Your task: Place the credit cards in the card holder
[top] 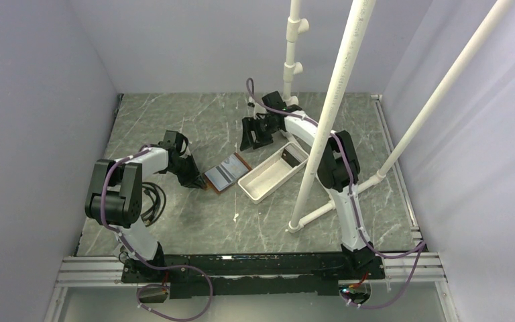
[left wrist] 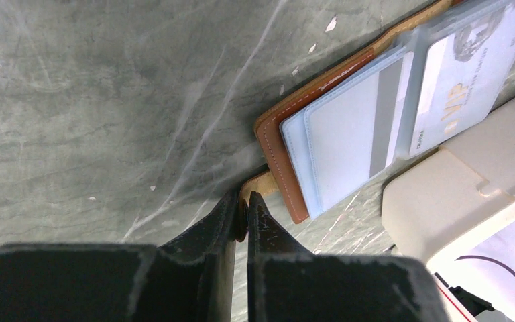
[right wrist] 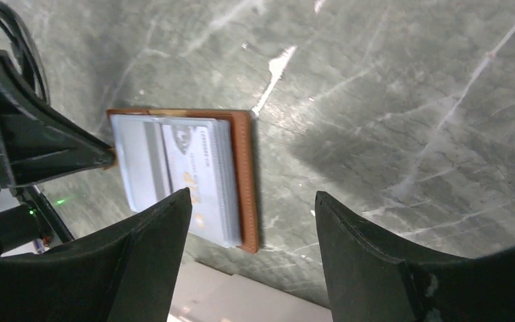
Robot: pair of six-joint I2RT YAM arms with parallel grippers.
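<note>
The brown card holder (left wrist: 288, 174) lies open on the marble table, its clear sleeves holding pale cards (left wrist: 349, 127), one marked VIP, as the left wrist view shows. My left gripper is shut on a tan strap or edge of the holder at its near-left corner. My right gripper stands open above and behind the holder, nothing between its fingers; in the top view it (top: 255, 137) is up and right of the holder.
A white tray (top: 271, 174) with a dark item inside sits right of the holder. White pipes (top: 325, 127) rise at the right. A coiled cable (top: 154, 201) lies by the left arm. The table's front middle is mostly clear.
</note>
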